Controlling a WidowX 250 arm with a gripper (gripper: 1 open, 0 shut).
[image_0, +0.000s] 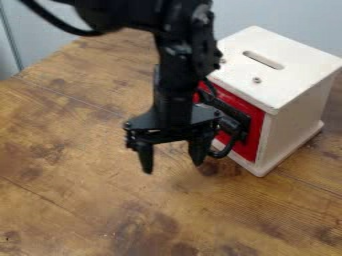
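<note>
My black gripper (171, 152) hangs open over the wooden table, just in front of a white wooden box (286, 85) with a red front panel (243, 145) and a slot in its top. The arm and gripper cover much of that panel; part of a black handle (233, 130) shows at the gripper's right. Whether they touch cannot be told.
Bare tabletop (67, 170) is open at the left and front. A pale wall (315, 20) stands behind the table.
</note>
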